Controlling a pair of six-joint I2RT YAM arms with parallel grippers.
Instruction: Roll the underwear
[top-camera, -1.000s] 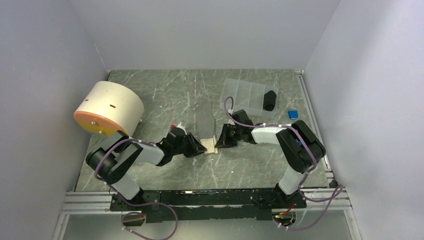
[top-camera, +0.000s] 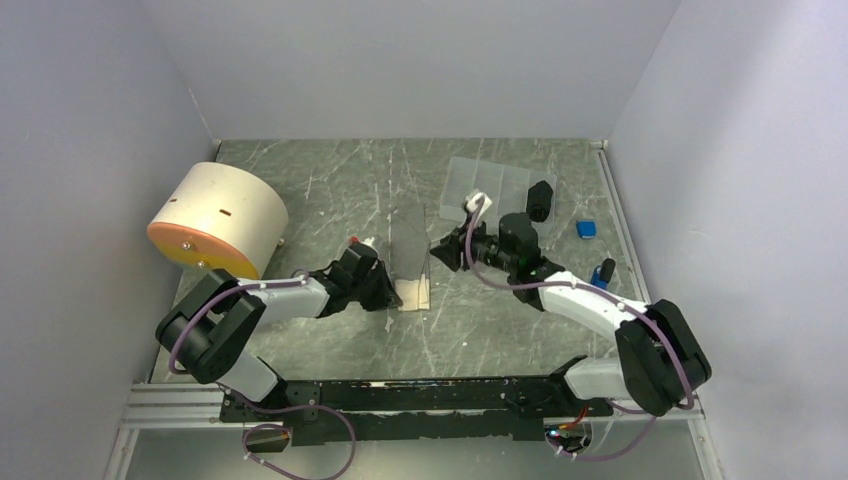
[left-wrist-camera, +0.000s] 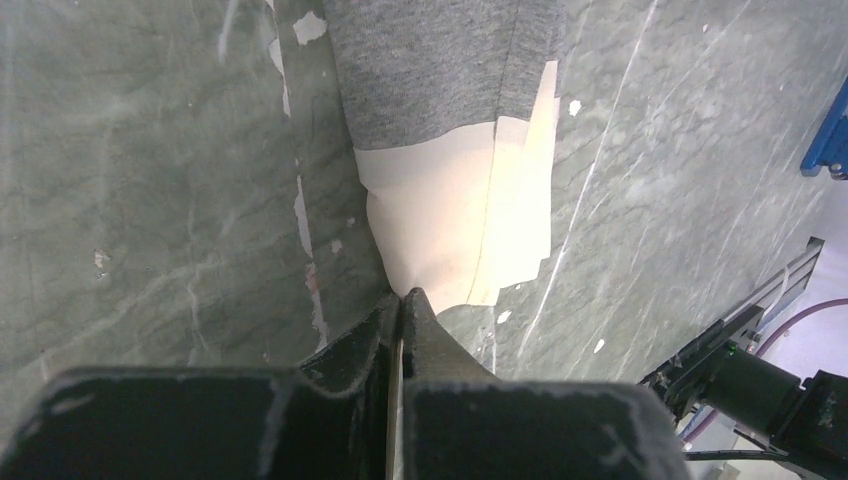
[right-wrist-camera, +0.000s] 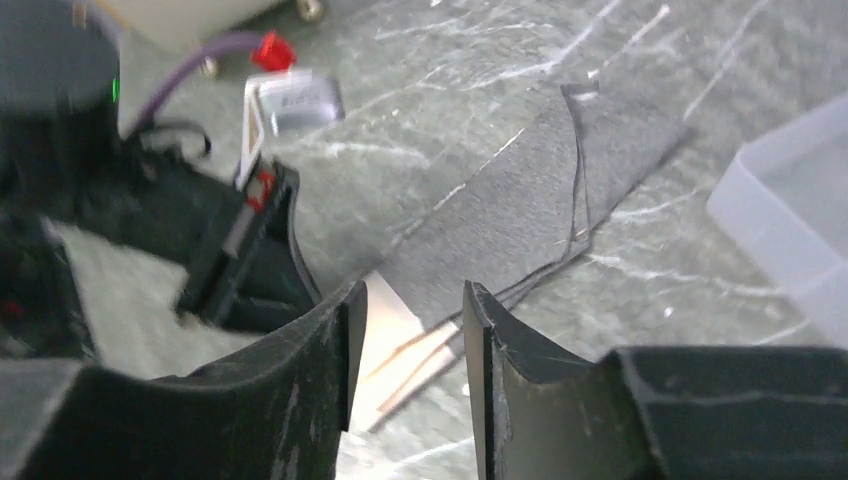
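Note:
Grey underwear (top-camera: 408, 240) with a cream waistband (left-wrist-camera: 440, 210) lies flat and folded long on the table, the band toward the front. My left gripper is shut on the near left corner of the band, pinching the cloth at its fingertips. My right gripper is open and raised to the right of the underwear, apart from it; in the right wrist view the cloth lies below and beyond its fingers.
A clear divided tray (top-camera: 480, 180) holding a black roll (top-camera: 539, 202) stands at the back right, with a blue block (top-camera: 586, 229) beside it. A cream cylinder (top-camera: 215, 210) is at the left. The back middle and front table are clear.
My right gripper has lifted away from the band and moved back and to the right. The left gripper stays at the band's corner, with only slight shifts of its arm.

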